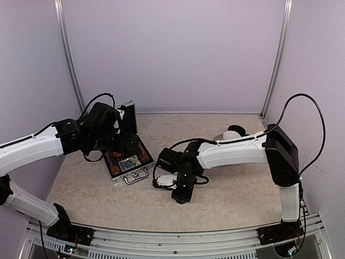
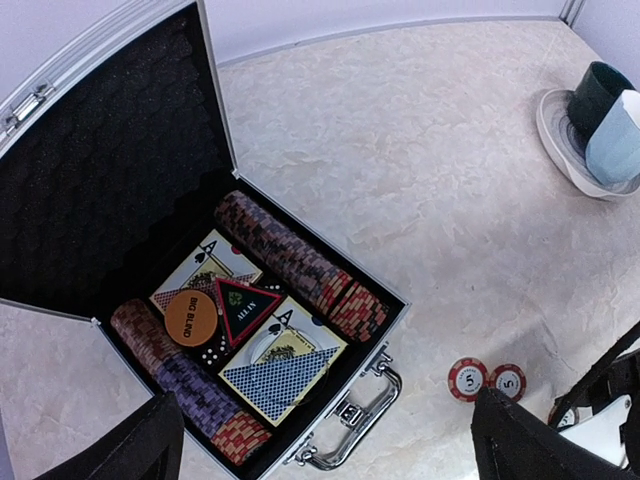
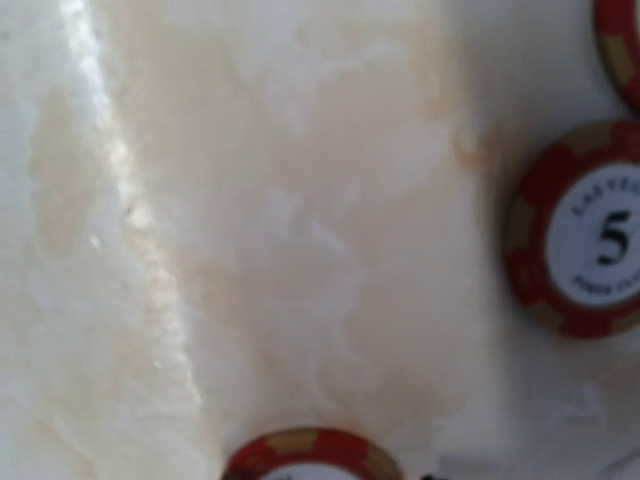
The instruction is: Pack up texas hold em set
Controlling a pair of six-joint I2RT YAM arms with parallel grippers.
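Note:
The open poker case (image 2: 398, 312) holds rows of chips (image 2: 285, 250), two card decks (image 2: 280, 375), an orange Big Blind button (image 2: 191, 318) and a triangular All In marker (image 2: 243, 308). Over the case my left gripper (image 1: 127, 147) stands open, its fingers (image 2: 110, 450) wide apart and empty. Two red chips (image 2: 467, 380) (image 2: 508, 381) lie on the table before the case handle. My right gripper (image 1: 181, 198) is low at the table, shut on a red chip (image 3: 312, 458) at the bottom edge of the right wrist view. Another red chip (image 3: 590, 235) lies beside it.
The case lid (image 2: 110, 150) stands raised at the back left. A plate (image 2: 556, 140) with a dark cup (image 2: 597, 95) and a pale cup (image 2: 615, 145) is at the far right, behind the right arm. The table between is clear.

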